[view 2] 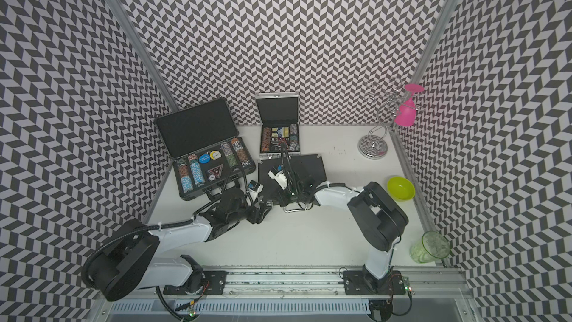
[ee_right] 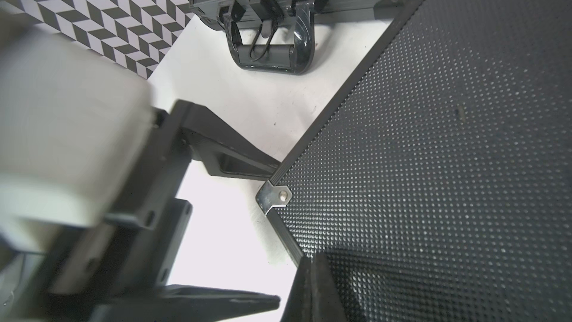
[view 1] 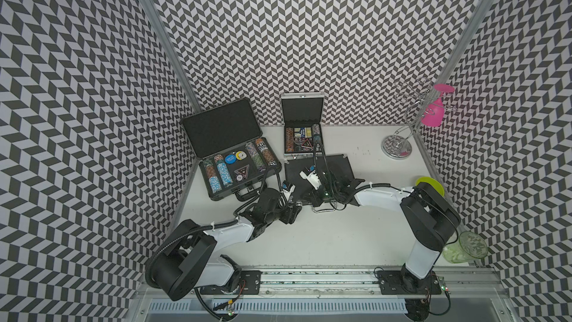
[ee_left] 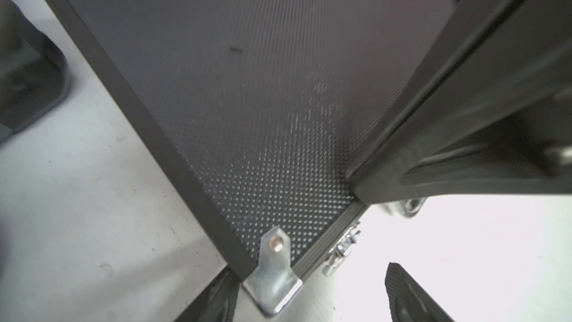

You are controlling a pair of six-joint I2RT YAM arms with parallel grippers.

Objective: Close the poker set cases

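Note:
A closed black case (view 1: 298,173) with metal corners lies flat at front centre. My left gripper is open at its front-left corner (ee_left: 271,286), fingers either side. My right gripper is shut, fingertips at the case's front edge, nothing visible between them. Behind lies a small case (view 1: 302,107) with lid raised, showing chips and cards. At left, a large case (view 2: 196,125) stands open with chips in rows, its handle (ee_right: 265,56) toward the front.
A metal rack with a pink glass (view 1: 396,146) stands at back right, a yellow bowl (view 2: 400,187) at the right edge, a glass jar (view 2: 430,247) at front right. The table's front middle is otherwise clear.

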